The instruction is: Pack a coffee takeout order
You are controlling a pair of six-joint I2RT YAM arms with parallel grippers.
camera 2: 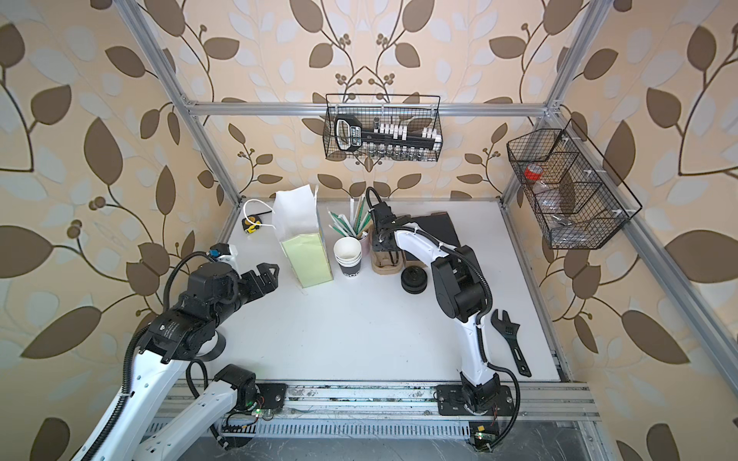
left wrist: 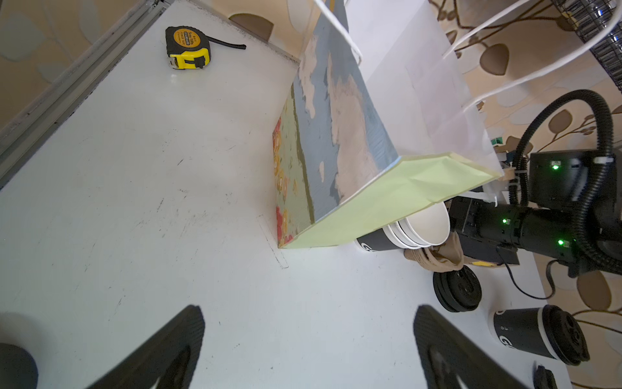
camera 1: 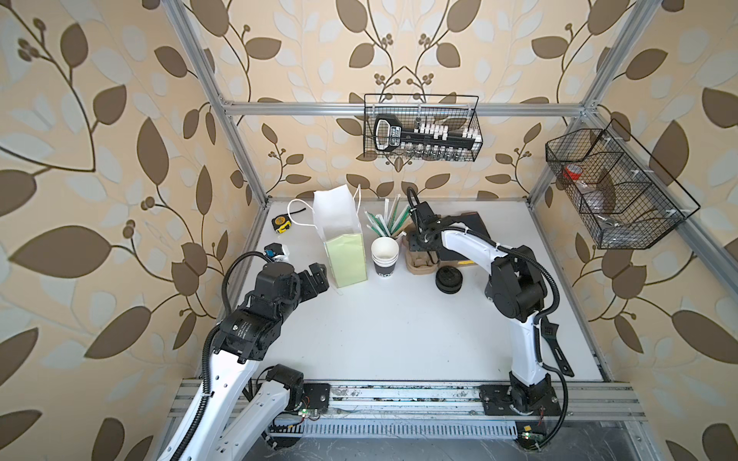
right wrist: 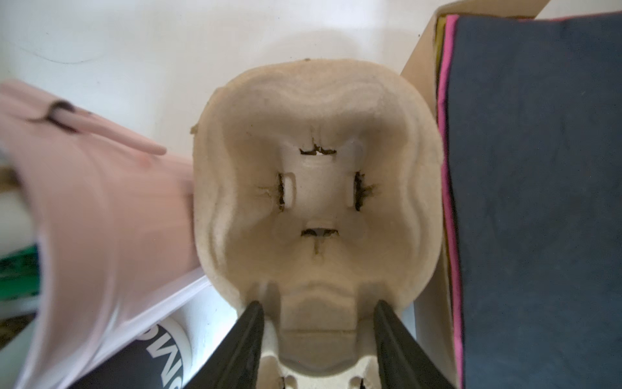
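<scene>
My right gripper is over the cardboard cup carrier (right wrist: pixel 322 103), fingers part open either side of its middle ridge. The carrier sits between a pink holder of wrapped straws (right wrist: pixel 77 214) and a box of dark napkins (right wrist: pixel 531 188). My left gripper hangs open over bare table, left of the green paper bag (camera 1: pixel 346 261) with white handles. Stacked white cups (camera 1: pixel 384 249) stand beside the bag. Black lids (camera 1: pixel 448 280) lie in front of the carrier. A lidded cup (left wrist: pixel 531 330) stands to the right, mostly hidden by the right arm in the top views.
A tape measure (camera 1: pixel 281 223) lies at the back left, a wrench (camera 2: pixel 511 342) at the right edge. Wire baskets (camera 1: pixel 423 126) hang on the back and right rails. The front middle of the table (camera 1: pixel 399 338) is clear.
</scene>
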